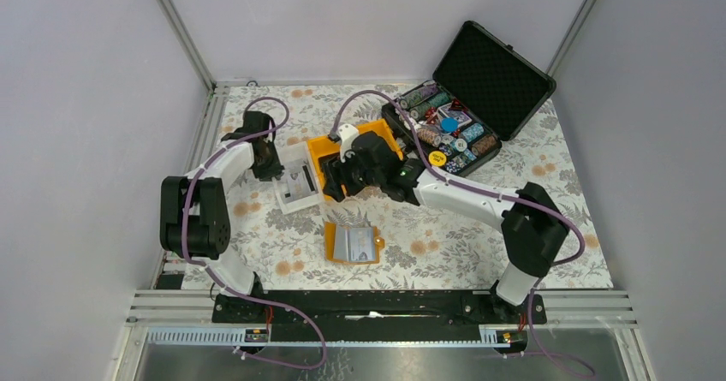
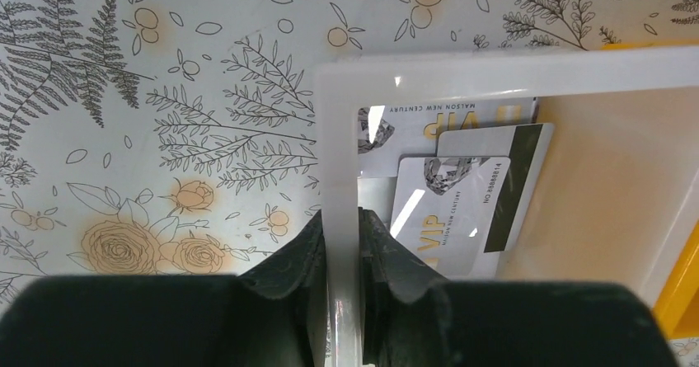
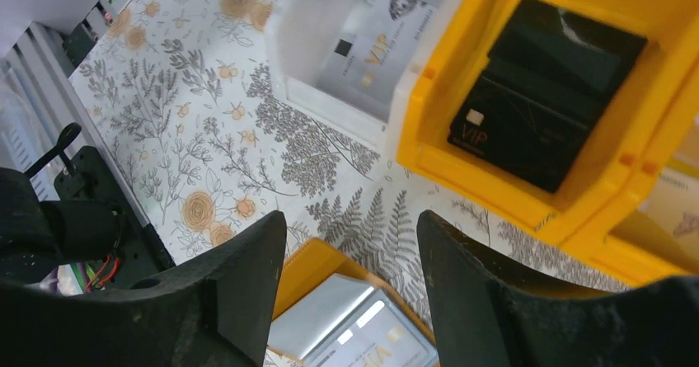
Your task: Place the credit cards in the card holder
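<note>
My left gripper is shut on the rim of the white tray [image 2: 519, 74], which holds several silver VIP credit cards [image 2: 453, 202]. Right of it, the yellow container [image 3: 618, 177] has black VIP cards [image 3: 532, 103] in one compartment and pale gold cards in another. My right gripper hangs open above the table by these boxes, nothing between its fingers. Below it in the right wrist view, a yellow card holder [image 3: 309, 261] with silver cards lies near the table's front middle.
An open case [image 1: 454, 141] of poker chips stands at the back right, lid [image 1: 492, 77] raised. The patterned table is clear at the front right and around the card holder.
</note>
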